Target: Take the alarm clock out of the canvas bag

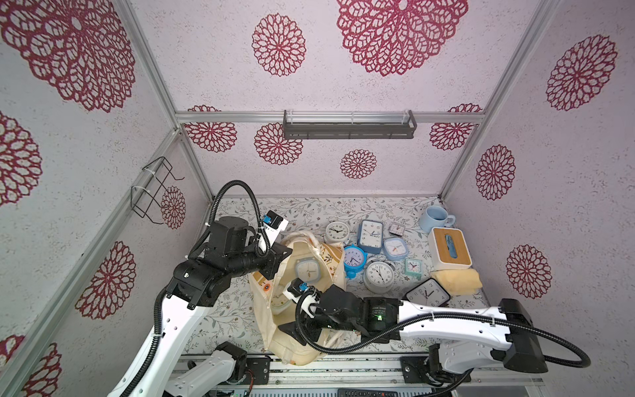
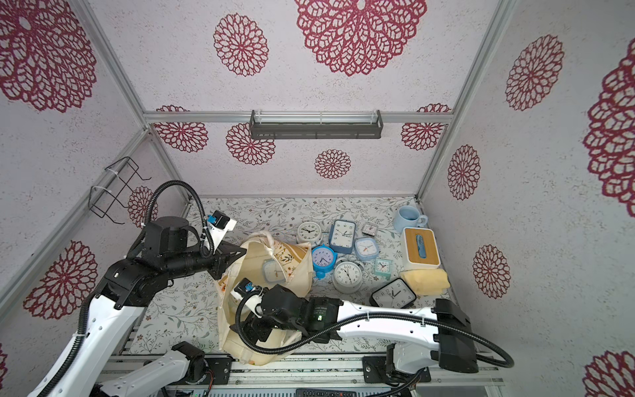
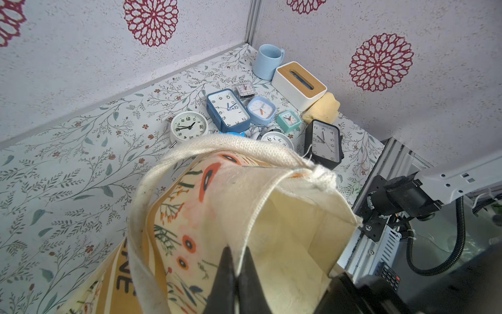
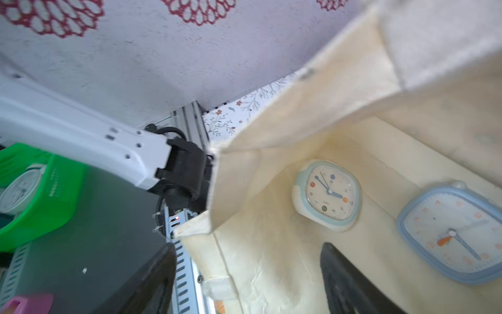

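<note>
The canvas bag (image 1: 264, 311) stands open at centre front. My left gripper is shut on its fabric edge, beside the strap. In the right wrist view, two alarm clocks lie inside the bag: a small mint-rimmed one (image 4: 326, 193) and a pale blue-rimmed one (image 4: 450, 233). My right gripper is open at the bag's mouth, facing the clocks, nothing between its fingers.
Several other clocks, such as a blue one (image 1: 354, 258) and a black one (image 1: 426, 291), lie right of the bag. A mug (image 1: 433, 218), a tissue box (image 1: 449, 244) and a yellow cloth (image 1: 456, 281) sit at the far right.
</note>
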